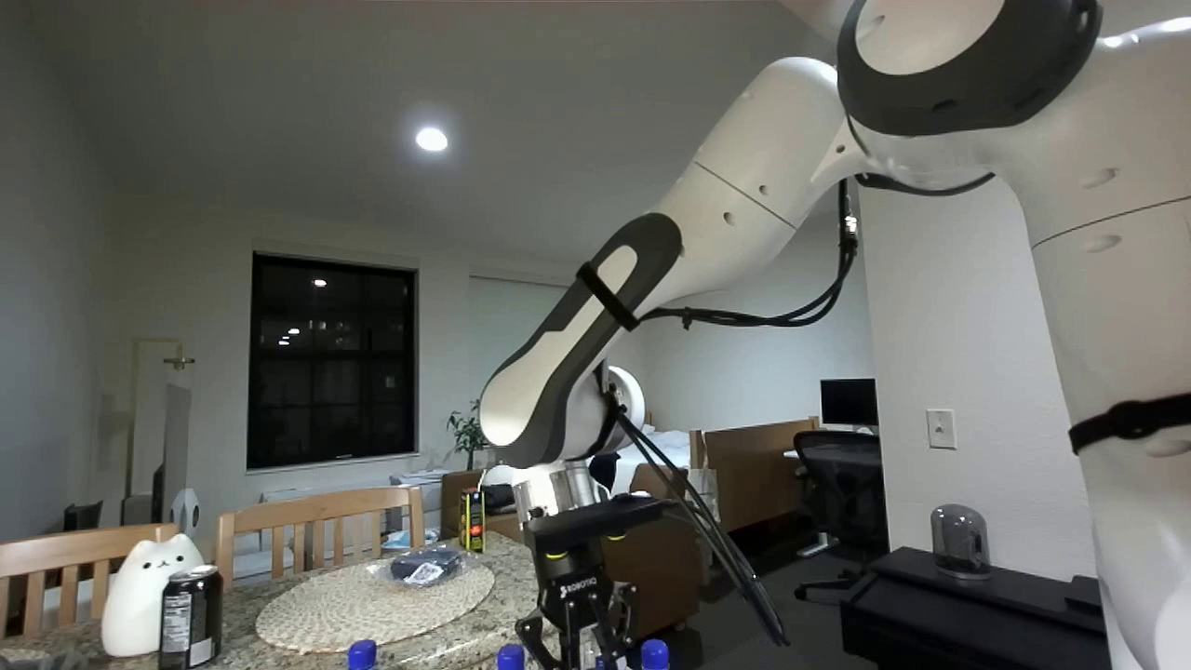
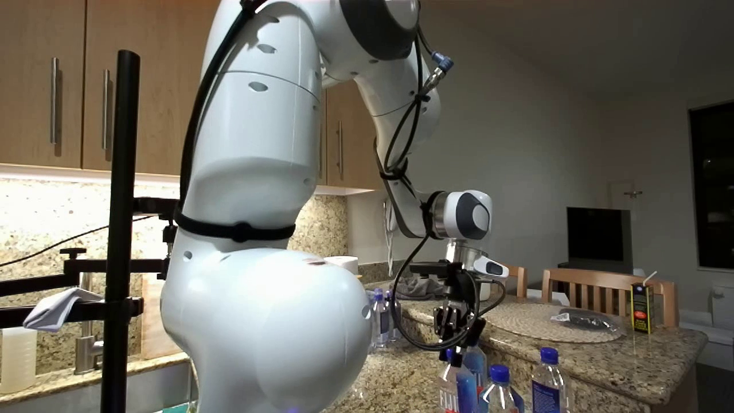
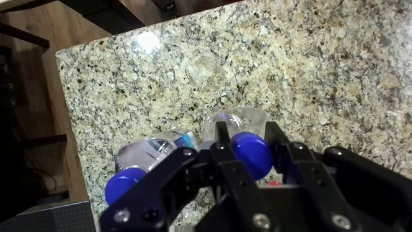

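My gripper is shut on a clear water bottle by its blue cap [image 3: 253, 155], seen from above in the wrist view. A second bottle with a blue cap [image 3: 124, 185] stands left of it, partly behind the gripper's linkage. In exterior view 2, the gripper [image 2: 459, 352] points down over a FIJI-labelled bottle [image 2: 451, 389], whose base falls below the frame. Other blue-capped bottles, including one at the right [image 2: 549, 385], stand close by. Exterior view 1 cuts off the fingertips at its lower edge, with a blue cap [image 1: 655, 654] just right of them.
A granite counter [image 3: 185, 73] has bare room beyond the bottles, with its corner at the upper left. The raised table holds a woven mat [image 2: 519, 323], a plastic package [image 2: 585, 319] and a drink carton [image 2: 641, 308]. More bottles [image 2: 380, 320] stand behind the arm.
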